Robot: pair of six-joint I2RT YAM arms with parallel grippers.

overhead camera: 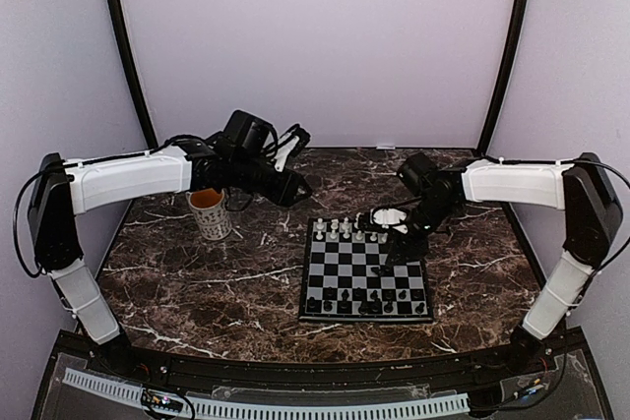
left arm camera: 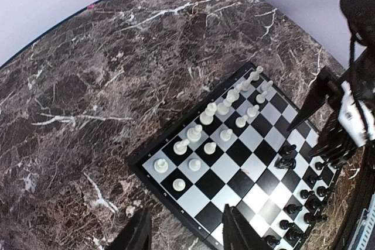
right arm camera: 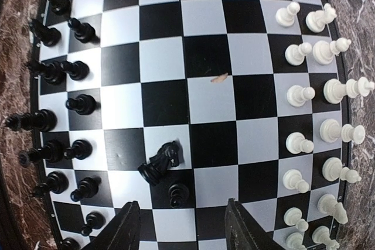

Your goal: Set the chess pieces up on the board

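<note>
The chessboard (overhead camera: 364, 270) has white pieces (right arm camera: 331, 133) standing in two rows along one side and black pieces (right arm camera: 35, 120) along the opposite side. Off the black rows, a black knight (right arm camera: 159, 162) looks to be lying on its side mid-board, and close by stands a black pawn (right arm camera: 179, 194). My right gripper is over the board, its fingers apart; in the right wrist view the pawn appears just ahead of the gap. Open and empty, my left gripper hangs in the air past the board's far left corner.
A patterned mug (overhead camera: 210, 215) with an orange inside stands left of the board, partly behind the left arm. The marble table (overhead camera: 217, 287) is clear at the front left. A small brownish mark (right arm camera: 219, 78) shows on one light square.
</note>
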